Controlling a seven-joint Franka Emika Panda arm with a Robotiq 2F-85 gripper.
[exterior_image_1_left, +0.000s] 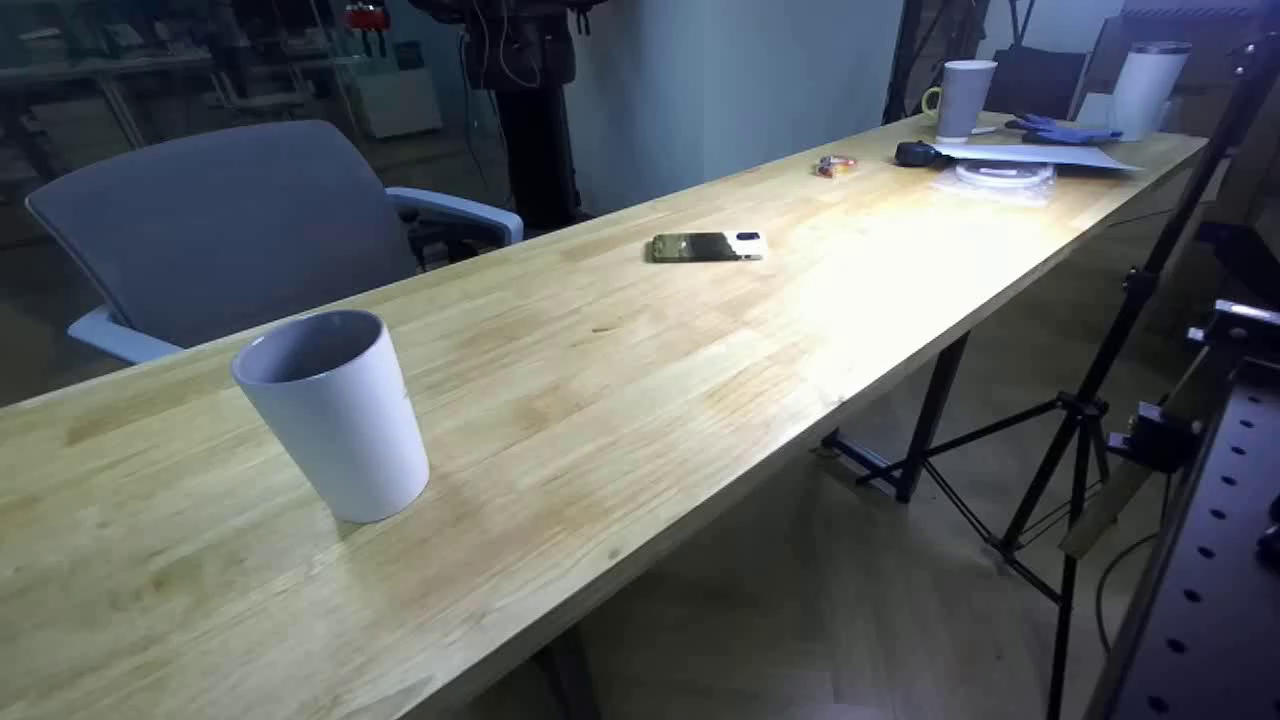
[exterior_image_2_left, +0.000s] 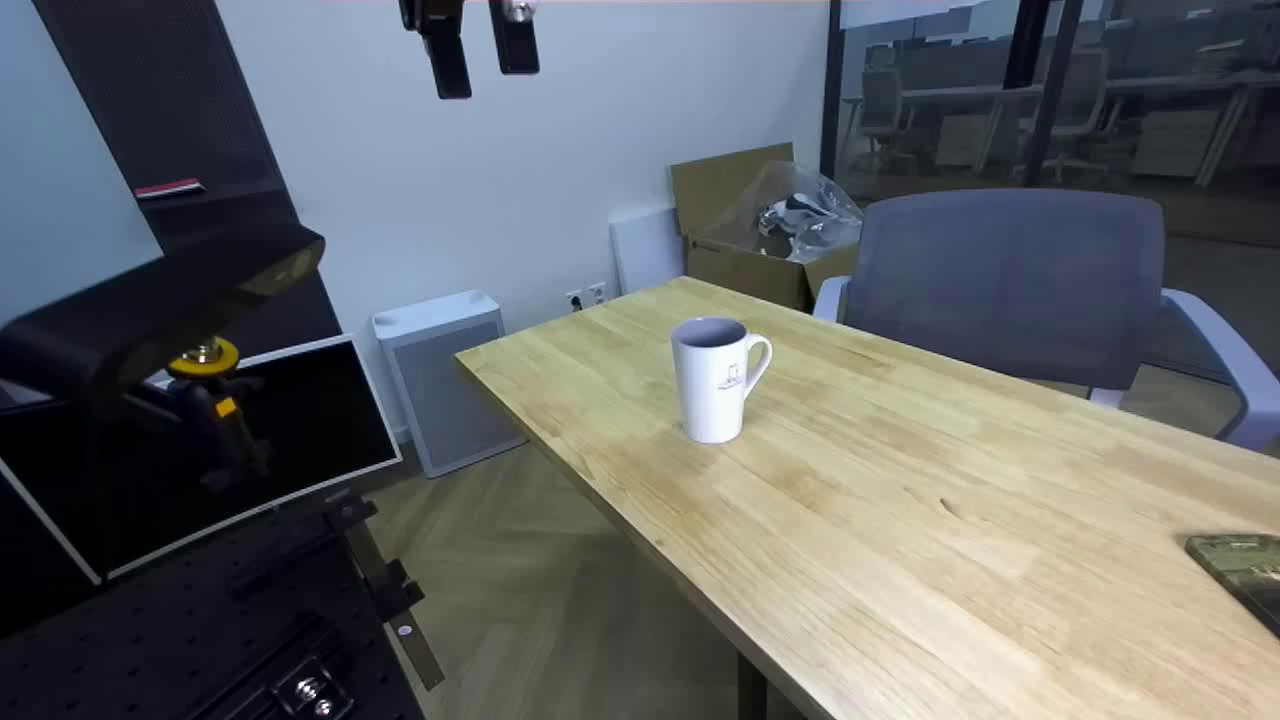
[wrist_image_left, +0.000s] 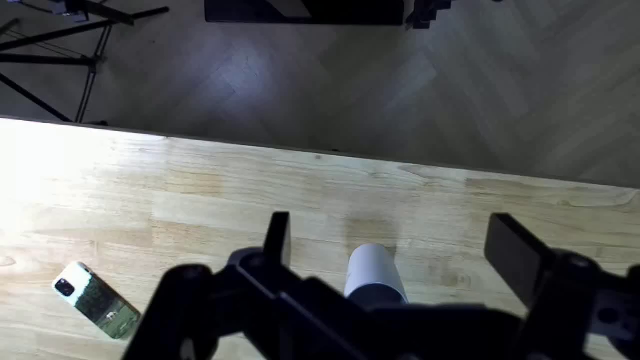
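Note:
A white mug (exterior_image_1_left: 359, 436) with a grey inside stands upright on the wooden table. Its handle and a small printed mark show in exterior view 2, where the mug (exterior_image_2_left: 710, 390) is near the table's far end. My gripper is open, its fingers wide apart and nothing between them. From the wrist camera, the mug (wrist_image_left: 375, 269) appears below, between the two fingers, part of it hidden by the gripper body. At the top of exterior view 2 the fingertips (exterior_image_2_left: 449, 70) hang well above the table, clear of the mug.
A phone (exterior_image_1_left: 708, 247) lies on the table (exterior_image_1_left: 576, 396) away from the mug. Farther along are a small packet (exterior_image_1_left: 835, 166), a second mug (exterior_image_1_left: 964, 100), a tumbler (exterior_image_1_left: 1148, 91) and gloves (exterior_image_1_left: 1065, 128). An office chair (exterior_image_2_left: 1014, 288) stands at one long side. Bare wood surrounds the white mug.

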